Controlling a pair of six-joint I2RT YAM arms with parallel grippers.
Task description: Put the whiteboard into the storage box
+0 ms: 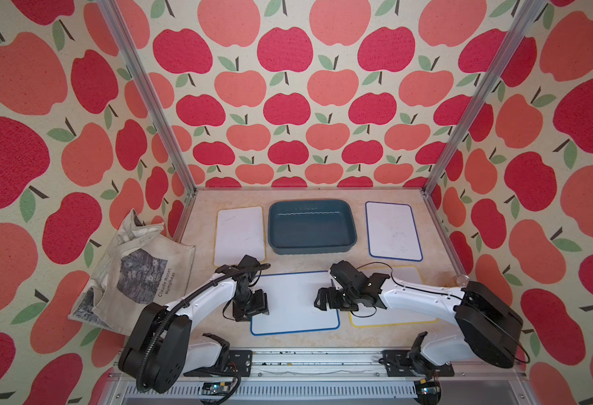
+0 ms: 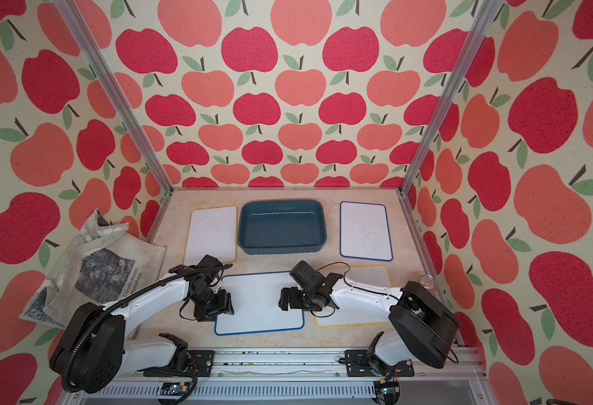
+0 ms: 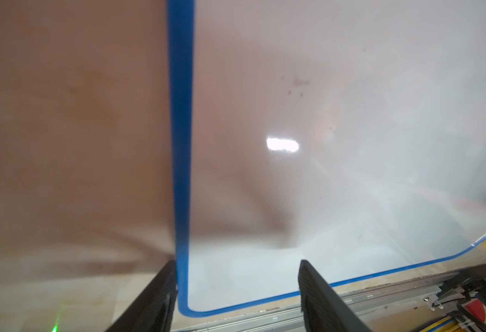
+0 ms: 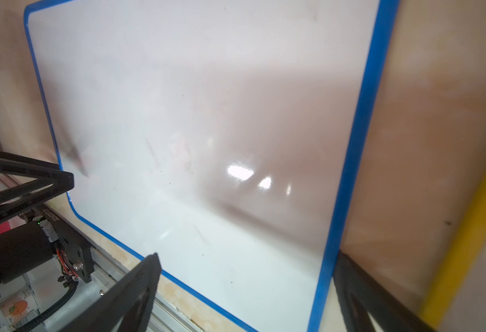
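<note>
A blue-rimmed whiteboard [image 1: 294, 302] lies flat at the front centre, between my grippers. My left gripper is low at its left end, fingers open, with the blue left edge beside one fingertip. At the opposite end, my right gripper is open, one fingertip at the blue right edge and the other over the white surface. Neither visibly has the board gripped. The dark teal storage box [image 1: 312, 248] stands empty behind the board.
Other boards lie flat: yellow-rimmed at back left [image 1: 239, 233], blue-rimmed at back right [image 1: 393, 229], yellow-rimmed [image 1: 404, 314] under the right arm. A canvas bag [image 1: 141, 276] leans at the left.
</note>
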